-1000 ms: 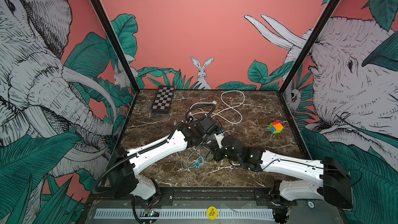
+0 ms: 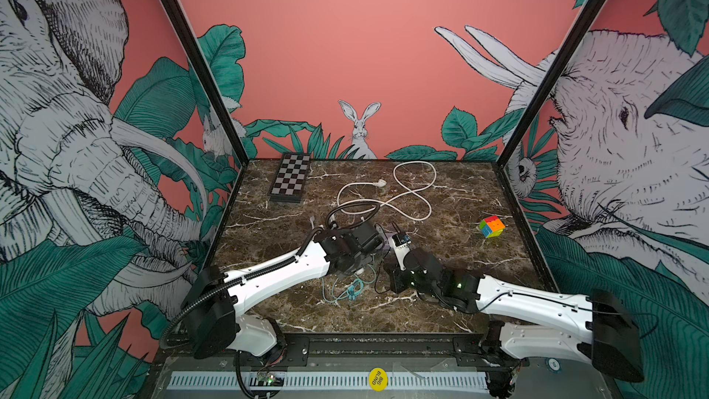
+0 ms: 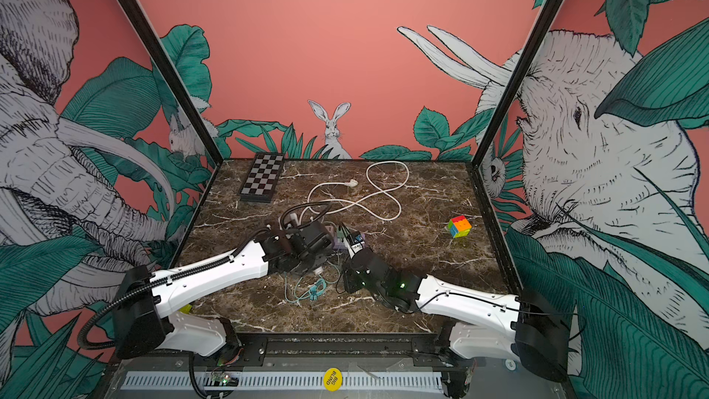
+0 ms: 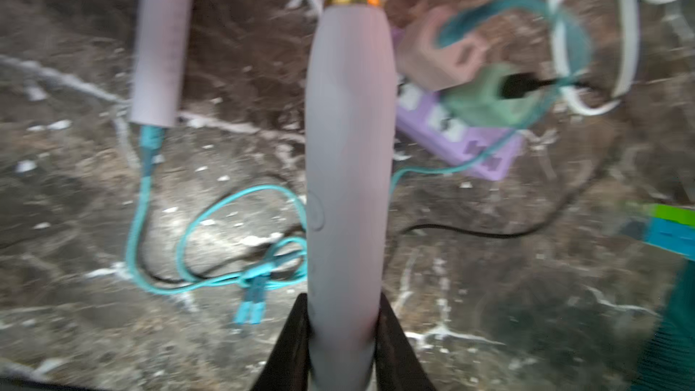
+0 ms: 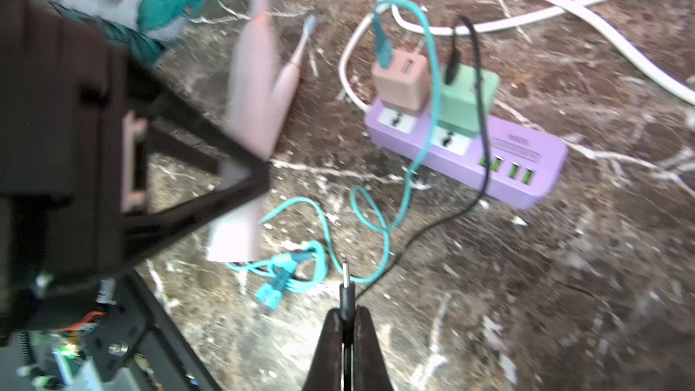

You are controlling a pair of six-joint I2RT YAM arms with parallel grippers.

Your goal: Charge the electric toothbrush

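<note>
My left gripper is shut on the grey-white electric toothbrush (image 4: 347,144), which fills the middle of the left wrist view. A second, pale toothbrush (image 5: 288,79) lies behind it on the table. My right gripper is shut on the black cable's slim plug (image 5: 346,286), whose metal tip points forward. Beyond the grippers, a purple power strip (image 5: 535,166) carries a pink adapter (image 5: 401,83) with a cyan cable and a green adapter (image 5: 470,97) with the black cable.
Cyan cable loops (image 5: 311,275) lie below the brushes. A white cord (image 2: 432,177) curves across the back. A checkered board (image 2: 290,176) stands back left, a coloured cube (image 2: 491,226) right. Both arms crowd the middle front; the table around the cube is bare.
My left arm has shifted left and slightly toward the front; my right arm has moved a little to the right and forward, so the two grippers are farther apart.
</note>
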